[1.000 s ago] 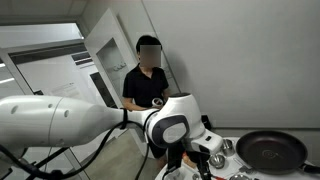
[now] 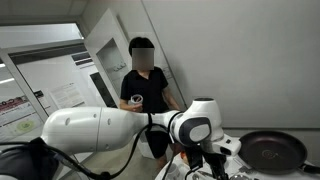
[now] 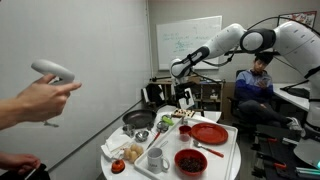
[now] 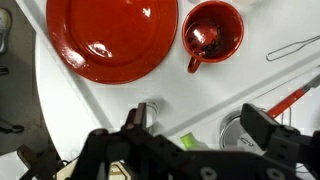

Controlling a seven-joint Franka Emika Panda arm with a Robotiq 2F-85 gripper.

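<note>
My gripper stands open in the wrist view, its two dark fingers wide apart with nothing held between them. Below it lie a small shiny item [image 4: 150, 108] and something green [image 4: 190, 142]. A red plate [image 4: 110, 42] and a red cup [image 4: 222, 22] with dark bits inside are farther up that view. On the right is a metal pot [image 4: 236, 132], partly covered by a finger. In the second exterior view, the gripper [image 3: 187, 98] hangs above the far part of the table.
A black pan [image 2: 275, 150] rests beside the gripper. The table also carries a white mug [image 3: 155, 160], a red bowl [image 3: 190, 168] and a tomato [image 3: 118, 166]. A person stands behind the arm; another sits at the back right. A hand holds a white controller [image 3: 53, 70].
The arm and gripper have shifted right in the first exterior view, toward the pan. The standing person's hand and the item in it have moved left.
</note>
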